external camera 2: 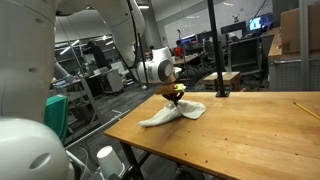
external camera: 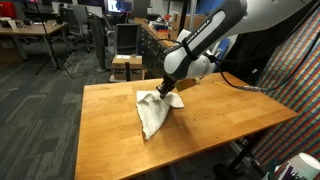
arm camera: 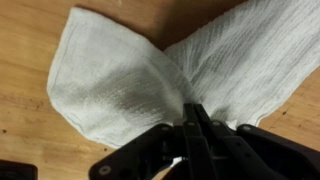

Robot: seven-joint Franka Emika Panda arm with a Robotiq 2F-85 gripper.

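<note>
A white cloth (external camera: 154,114) lies crumpled on the wooden table, one end stretching toward the table's near side. In exterior view 2 the cloth (external camera 2: 176,113) rises to a peak under my gripper (external camera 2: 174,99). The wrist view has the cloth (arm camera: 115,85) filling much of the picture, folded over itself, with my gripper at its middle. The fingers are shut on a bunched part of the fabric. From exterior view 1, my gripper (external camera: 163,92) stands just above the tabletop at the cloth's far part; the pinched spot itself is small there.
Bare wooden tabletop (external camera: 105,125) lies to the left of the cloth and more to the right. A thin yellow stick (external camera 2: 306,108) rests on the table at the far right of exterior view 2. Office chairs (external camera: 127,42) stand beyond the table.
</note>
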